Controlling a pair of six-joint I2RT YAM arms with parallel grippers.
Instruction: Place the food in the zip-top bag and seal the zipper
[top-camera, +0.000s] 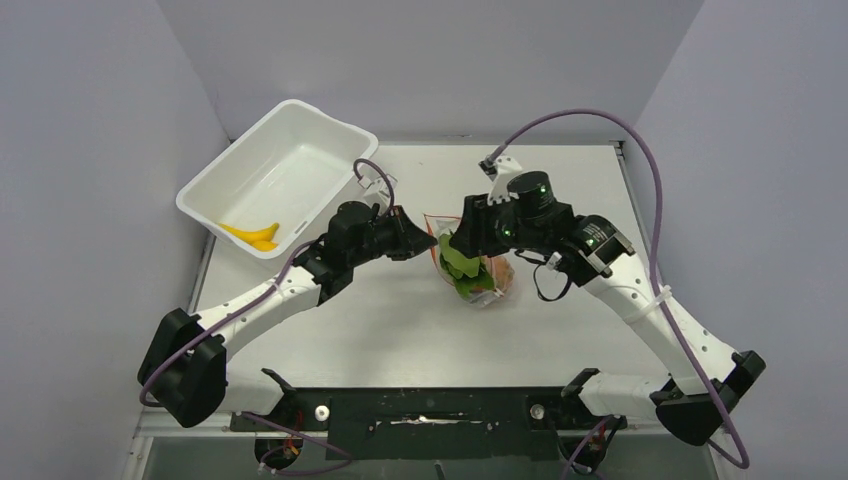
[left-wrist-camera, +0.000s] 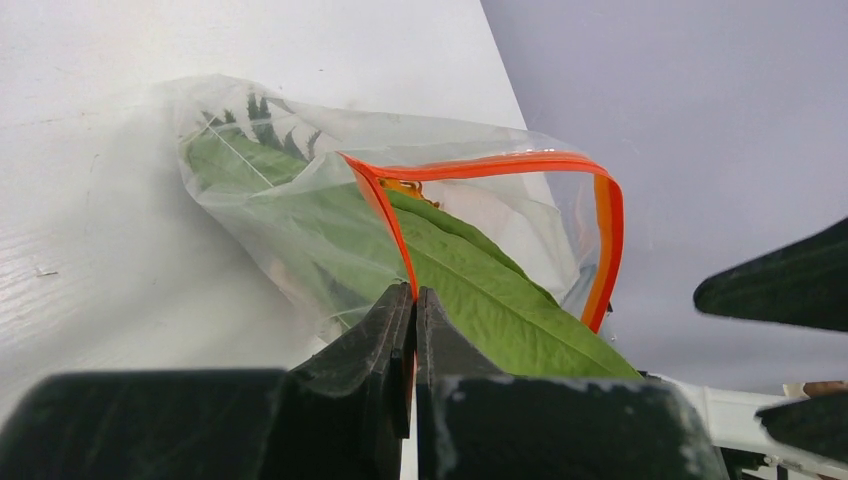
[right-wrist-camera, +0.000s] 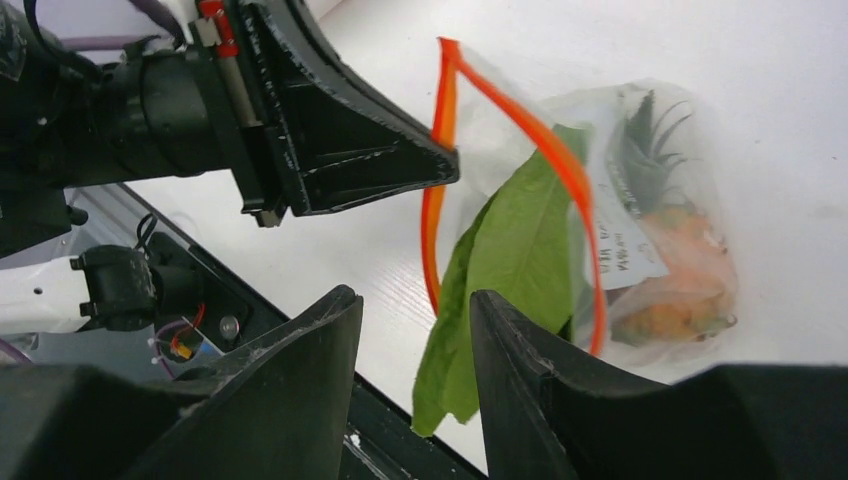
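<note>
The clear zip top bag (top-camera: 503, 275) with an orange zipper rim (left-wrist-camera: 500, 165) lies on the table, its mouth gaping. Inside are green leaves (right-wrist-camera: 525, 240) that poke out past the rim, and orange-coloured food (right-wrist-camera: 670, 300) deeper down. My left gripper is shut on one side of the bag's rim, the orange strip running between its fingertips. Over the mouth stands my right gripper, open; the protruding leaf shows beyond the gap, and I cannot tell whether the fingers touch it.
A white bin (top-camera: 290, 160) at the back left holds a yellow banana-like item (top-camera: 248, 234) and another yellow piece. The table (top-camera: 380, 330) is bare in front of the bag and to its right. Grey walls stand at the back and both sides.
</note>
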